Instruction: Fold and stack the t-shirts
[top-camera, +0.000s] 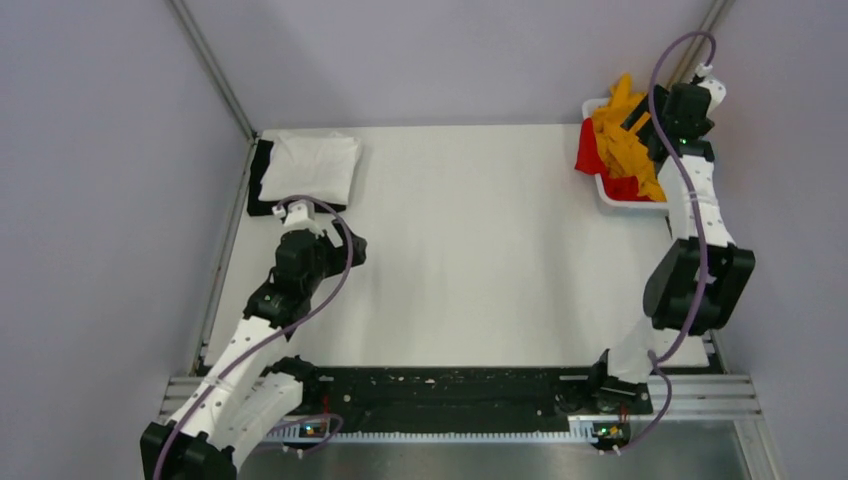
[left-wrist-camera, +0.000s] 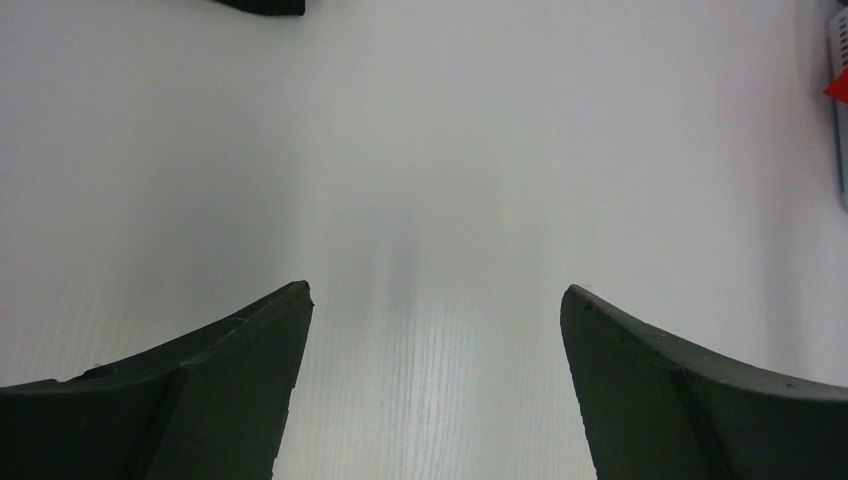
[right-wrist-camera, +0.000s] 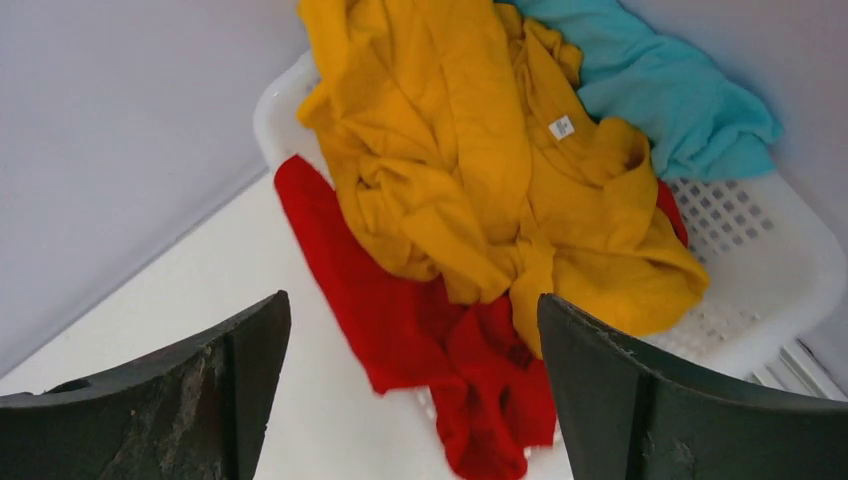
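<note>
In the far right corner a white basket (top-camera: 632, 205) holds crumpled shirts: a yellow one (right-wrist-camera: 470, 150) on top, a red one (right-wrist-camera: 390, 320) spilling over the near-left rim, and a turquoise one (right-wrist-camera: 670, 95) at the side. My right gripper is open above the basket, its fingers (right-wrist-camera: 245, 360) apart with no cloth gripped. At the back left lies a folded white shirt (top-camera: 308, 168) on top of a folded black shirt (top-camera: 256, 195). My left gripper hangs open over bare table in front of that stack.
The white table (top-camera: 460, 250) is bare and flat across its middle. Walls close in the left, back and right sides. A dark strip (top-camera: 450, 400) runs along the front edge.
</note>
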